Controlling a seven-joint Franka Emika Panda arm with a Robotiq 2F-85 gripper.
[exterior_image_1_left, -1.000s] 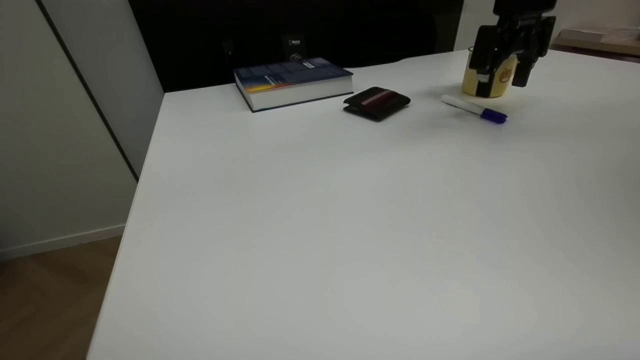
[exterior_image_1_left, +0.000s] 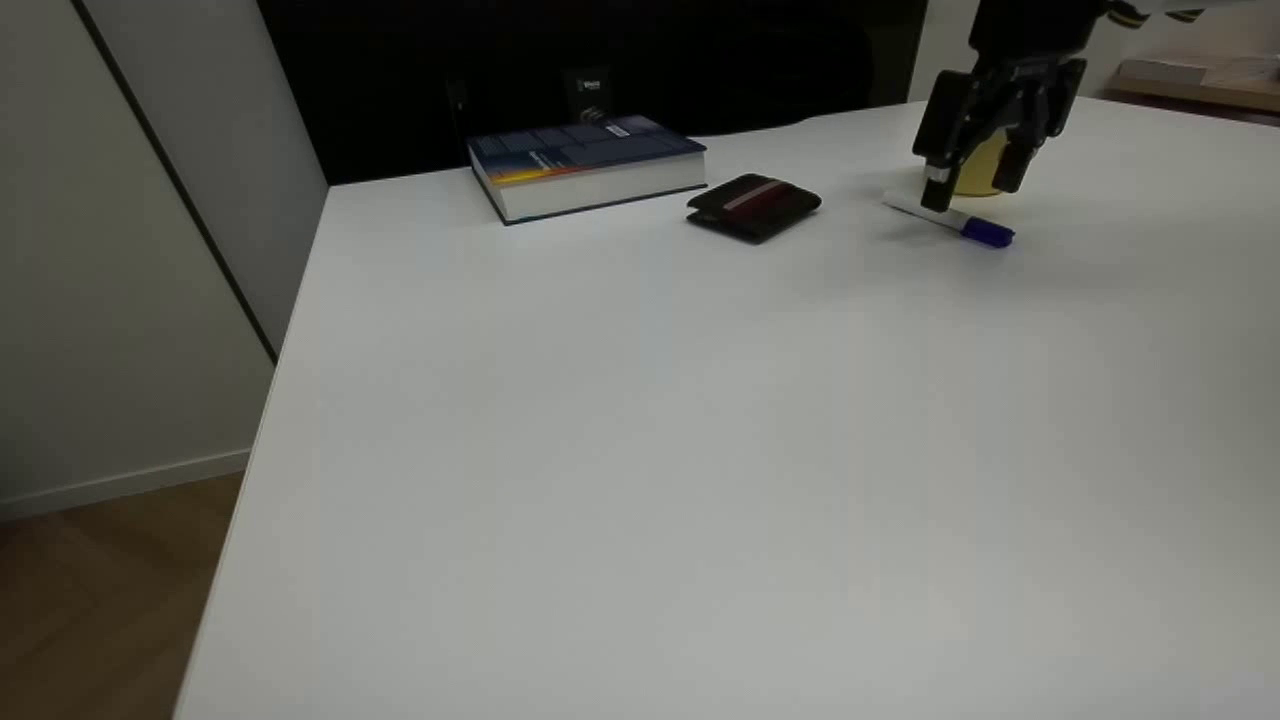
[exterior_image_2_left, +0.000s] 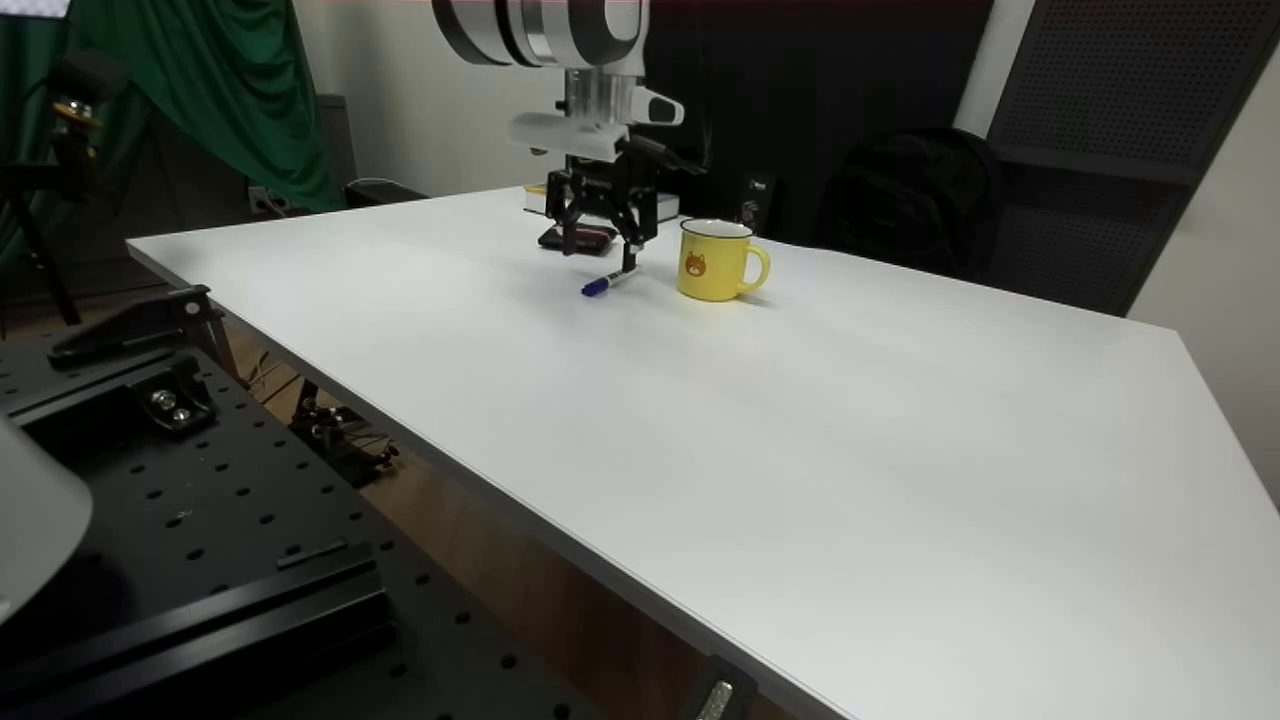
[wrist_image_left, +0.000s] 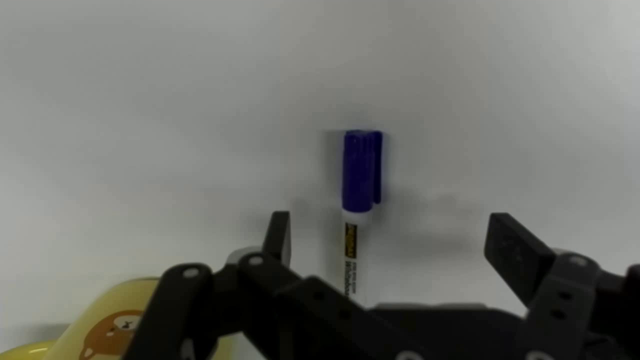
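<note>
A white marker with a dark blue cap (wrist_image_left: 358, 171) lies flat on the white table, its cap pointing up in the wrist view and its lower end hidden behind the gripper body. My gripper is open above it, one finger on either side of the barrel with clear space to both. From the first exterior view, the gripper (exterior_image_1_left: 974, 192) is just over the marker (exterior_image_1_left: 986, 232), partly covering its white body. Close beside them stands a yellow mug (exterior_image_2_left: 710, 266) with a bear face, its handle to the right in the second exterior view.
A dark wallet (exterior_image_1_left: 756, 208) with a red stripe lies near the marker. Behind it is a thick blue book (exterior_image_1_left: 588, 162) by the table's back edge. The front and middle of the table are bare.
My gripper has come lower and shifted left in the first exterior view, from in front of the mug to over the marker. Marker, wallet and book have stayed put.
</note>
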